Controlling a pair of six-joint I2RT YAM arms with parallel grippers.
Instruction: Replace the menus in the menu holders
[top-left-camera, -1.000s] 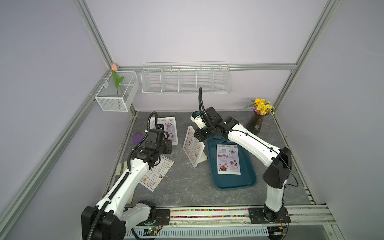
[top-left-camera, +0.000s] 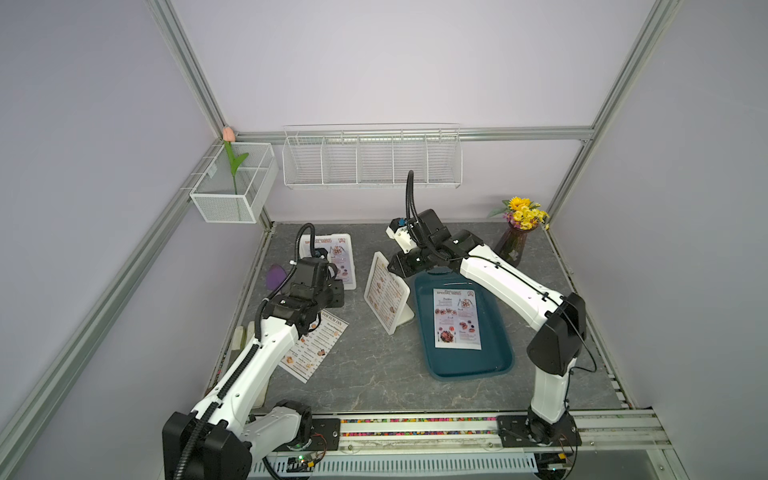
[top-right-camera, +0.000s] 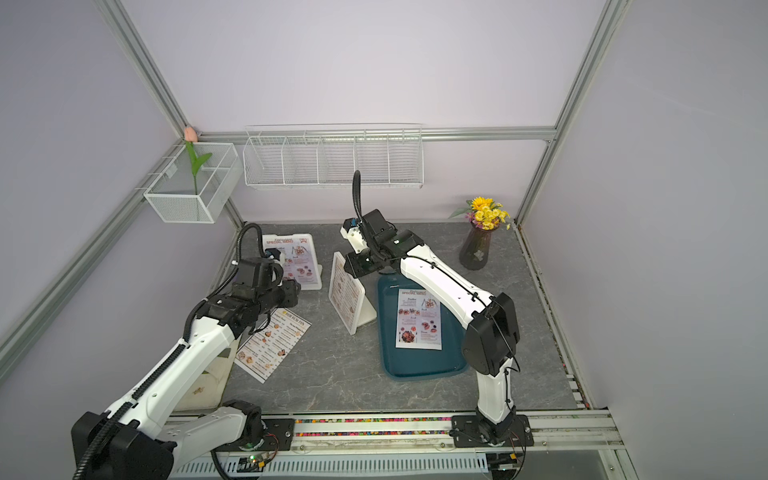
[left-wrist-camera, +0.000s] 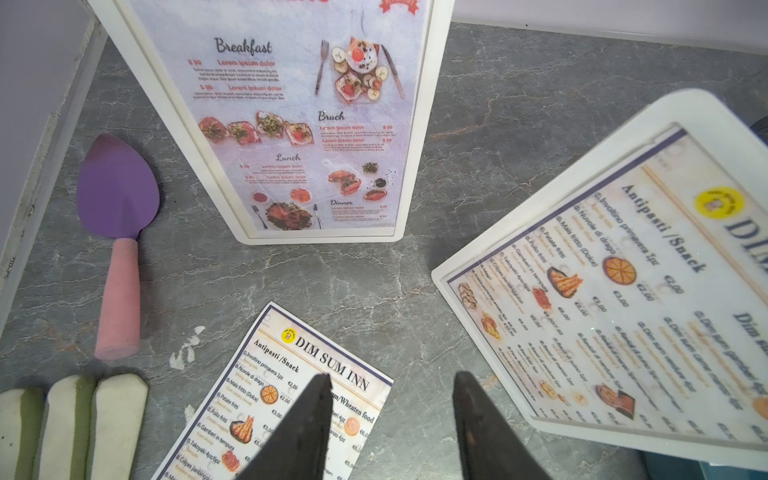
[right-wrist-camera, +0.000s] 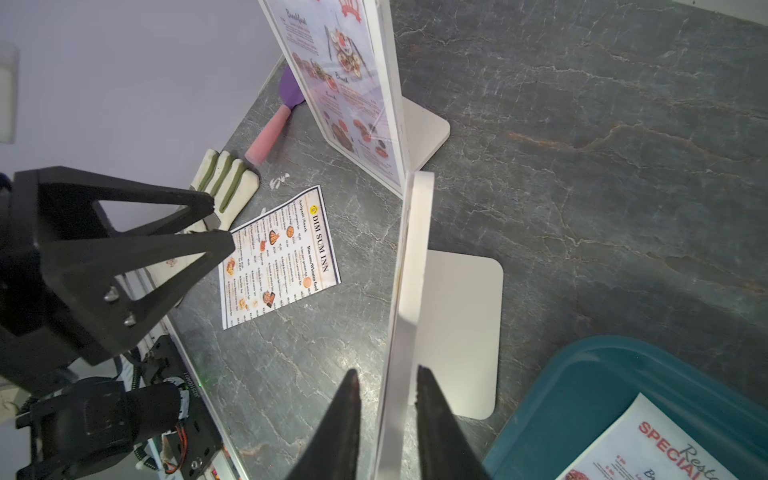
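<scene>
One white menu holder (right-wrist-camera: 412, 272) stands mid-table with a Dim Sum Inn menu in its face. My right gripper is part open, its fingers on either side of that holder's edge, with gaps showing. Farther back left, a second holder (left-wrist-camera: 312, 120) carries a Breakfast/Lunch/Dinner menu. A loose Dim Sum Inn sheet (left-wrist-camera: 280, 400) lies flat on the table. My left gripper hovers over it, open and empty. Another loose menu (top-left-camera: 457, 318), a Special menu, lies in the blue tray (top-left-camera: 472, 369).
A purple spatula with a pink handle (left-wrist-camera: 120, 296) lies along the left wall, beside pale green-sided blocks (left-wrist-camera: 116, 424). A flower vase (top-left-camera: 512, 244) stands at the back right. Wire baskets (top-left-camera: 372, 164) hang on the back wall. Bare table lies in front of the middle holder.
My right gripper has shifted very slightly at the middle holder's top edge, and its cable has swung right. That holder has moved a touch left. The left arm looks still.
</scene>
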